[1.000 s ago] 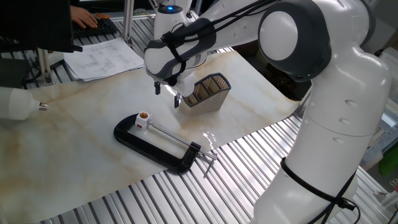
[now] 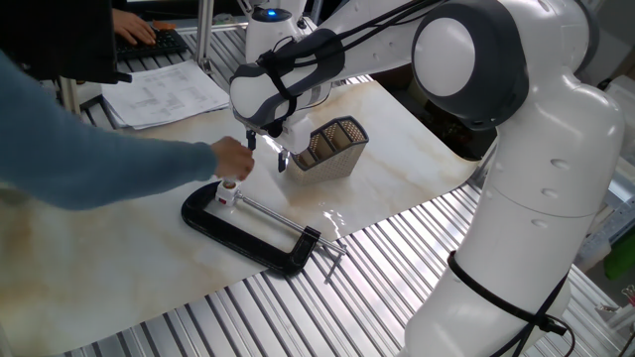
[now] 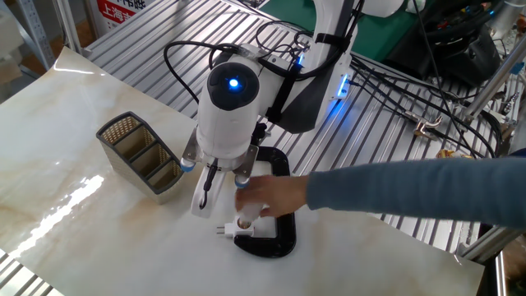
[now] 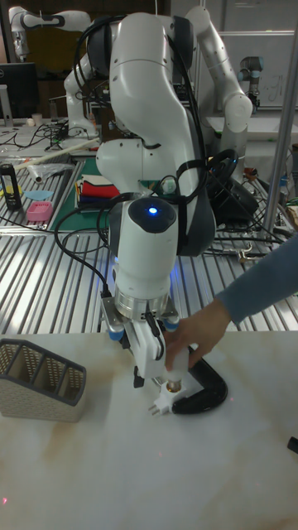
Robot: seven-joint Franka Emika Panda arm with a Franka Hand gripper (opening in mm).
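Observation:
My gripper (image 2: 266, 150) hangs over the table with its two dark fingers apart and nothing visible between them. Just beside it, a person's hand (image 2: 233, 159) reaches in and holds a whitish object (image 4: 177, 362) upright over a small white socket (image 2: 226, 196). Whether that object is seated in the socket cannot be told. The socket has plug prongs on one side and sits at the finger end of a black C-clamp (image 2: 238, 239), which lies flat on the table. In the third exterior view, the hand partly hides my gripper.
A beige basket with compartments (image 3: 156, 192) stands close beside my gripper. Papers (image 2: 164, 94) lie at the table's far side. The person's sleeved arm (image 3: 394, 185) crosses over the clamp. Bare marbled sheet (image 4: 132, 477) lies in front.
A large white bulb at the left edge is gone from there. The person's hand, away from the socket about a second ago, is now over it. My arm has stayed still.

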